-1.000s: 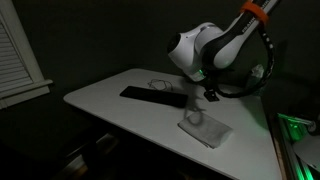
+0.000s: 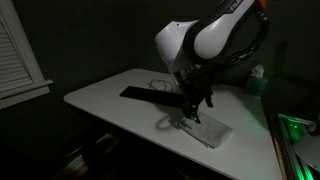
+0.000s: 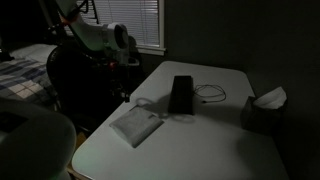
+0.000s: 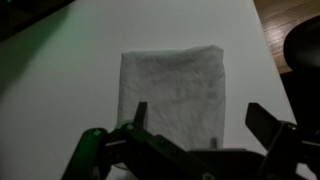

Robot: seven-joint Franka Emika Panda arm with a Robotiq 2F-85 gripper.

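A pale folded cloth [image 2: 207, 132] lies flat on the white table, near its front edge in exterior view 1. Exterior view 2 has the same cloth [image 3: 136, 124] at the table's left side. From the wrist, the cloth [image 4: 172, 88] appears as a light rectangle in the middle, its lower part hidden behind the gripper. My gripper is open, fingers wide apart, with nothing held between them. In exterior view 1 the gripper [image 2: 198, 108] is over the cloth; whether a fingertip touches it is too dark to tell.
A long black object [image 3: 181, 95] lies farther back on the table, a thin cable [image 3: 210, 92] beside it. A tissue box [image 3: 262, 112] stands at the right edge in exterior view 2.
From the back right in exterior view 1, my gripper has come left and forward, and lower, to over the cloth. The cloth and the black object have stayed in place.
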